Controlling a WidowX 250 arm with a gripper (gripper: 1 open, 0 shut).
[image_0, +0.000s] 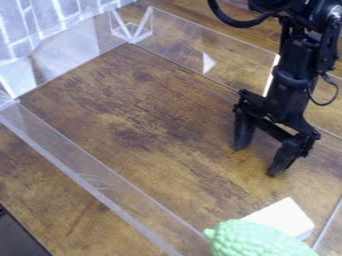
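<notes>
My black gripper (258, 152) stands open at the right side of a clear-walled enclosure, its two fingers spread low over the wooden floor (120, 125) with nothing visible between them. Whether the fingertips touch the wood is hard to tell. At the bottom right, below the gripper, a white block (281, 215) lies beside a pale green, bumpy object (261, 240), which is cut off by the frame's lower edge.
Transparent walls (87, 175) border the floor on the left, back and right. A light checked cloth (40, 25) is at the back left. The middle and left of the wooden floor are bare.
</notes>
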